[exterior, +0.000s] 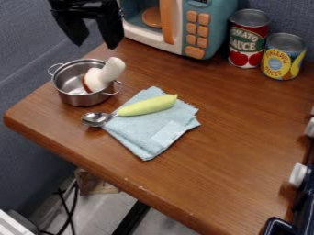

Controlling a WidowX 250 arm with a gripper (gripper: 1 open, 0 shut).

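Observation:
A black gripper (88,26) hangs at the top left, above a steel pot (70,90) at the table's left; its fingers are apart, with nothing seen between them. In the pot is a pale, rounded object (94,81), with a white cylindrical one (112,70) leaning at its right side. A metal spoon with a yellow corn-like handle (150,106) lies on a folded light-blue cloth (160,137), its bowl over the cloth's left edge.
A toy microwave (205,32) stands at the back, with a tomato sauce can (247,41) and a yellow can (284,60) to its right. The wooden table (229,144) is clear at centre right. A dark appliance with white knobs lines the right edge.

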